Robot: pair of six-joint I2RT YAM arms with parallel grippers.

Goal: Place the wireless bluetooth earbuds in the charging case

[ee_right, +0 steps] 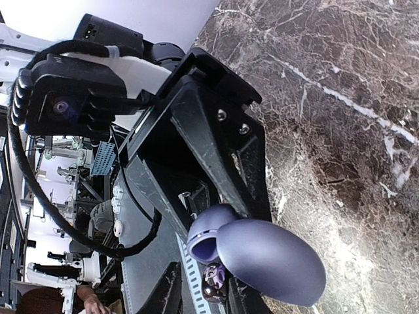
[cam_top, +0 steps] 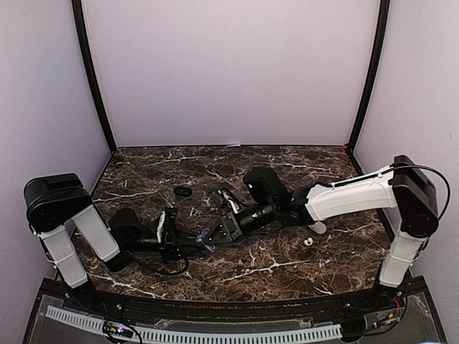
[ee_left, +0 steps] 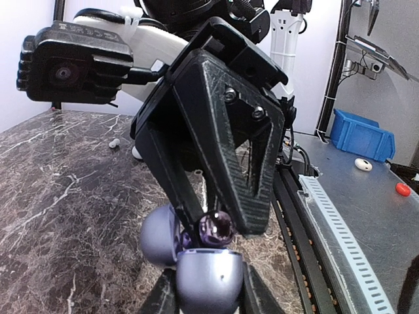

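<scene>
A glossy pale-purple charging case with its lid raised is held in the air, my left gripper shut on it. In the right wrist view the rounded case shell shows from the side. At the case's opening is a dark shiny purple earbud. My right gripper is part open around this earbud, and a gap shows beside it in the left wrist view between the fingers. How deep the earbud sits in the case cannot be told. A second earbud cannot be made out clearly.
A dark oval object lies farther back on the marbled table. On the right side are a white rounded object and small white pieces, below the right arm. Both grippers are very close together; the front middle of the table is clear.
</scene>
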